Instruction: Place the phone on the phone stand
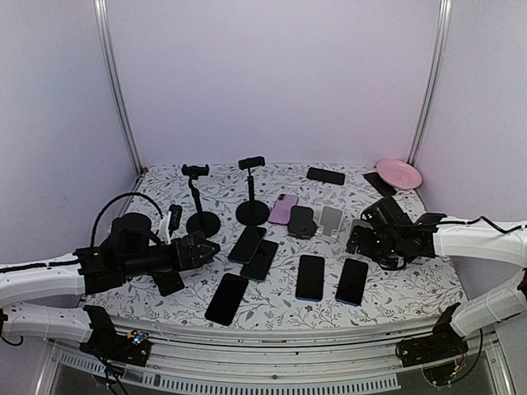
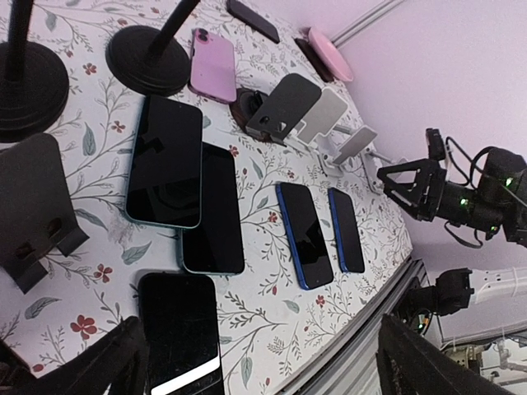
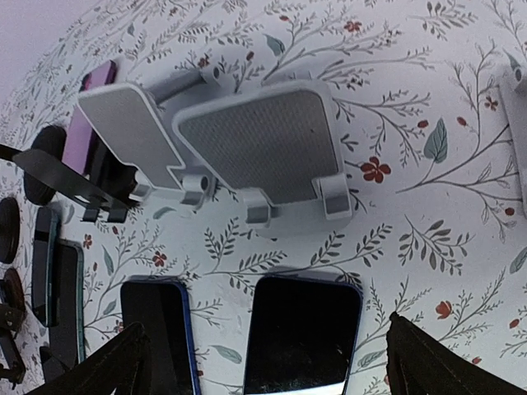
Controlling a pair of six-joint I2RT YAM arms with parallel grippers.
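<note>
My right gripper (image 1: 362,239) hangs open over the right side of the table, above a dark phone (image 1: 352,282) (image 3: 302,333) with blue edges. Beyond that phone, silver stands (image 1: 331,221) (image 3: 259,144) and a dark stand (image 1: 301,220) show empty upper faces. Another phone (image 1: 310,278) (image 3: 157,333) lies to its left. My left gripper (image 1: 196,250) is open above the left side, with several phones below it, including one (image 2: 179,325) between its fingers in the left wrist view, lying on the table.
Two tall black stands (image 1: 251,212) stand at the back left. A purple phone (image 1: 282,208), another phone (image 1: 325,176) and a pink plate (image 1: 398,174) are at the back. Bare patterned table shows between the phones and along the front edge.
</note>
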